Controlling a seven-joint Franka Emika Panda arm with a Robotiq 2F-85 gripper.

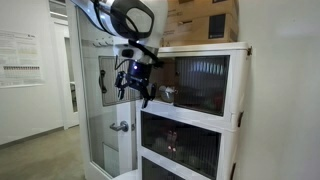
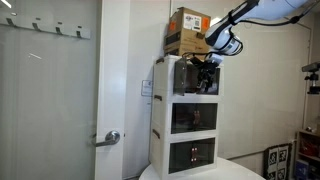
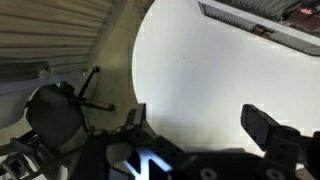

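Note:
My gripper hangs in front of the upper left part of a white cabinet. In the wrist view, its fingers stand wide apart with nothing between them. The cabinet's top left door, a dark ribbed panel, is swung outward to the left, and the gripper partly overlaps it in exterior view 1. Whether they touch, I cannot tell. A shiny, light-coloured object sits inside the top compartment. The top right door is shut, as are the middle doors.
Cardboard boxes are stacked on the cabinet. Beneath the gripper, a white round-edged tabletop is bare. A dark office chair stands on the floor beyond its edge. A room door with a handle is left of the cabinet.

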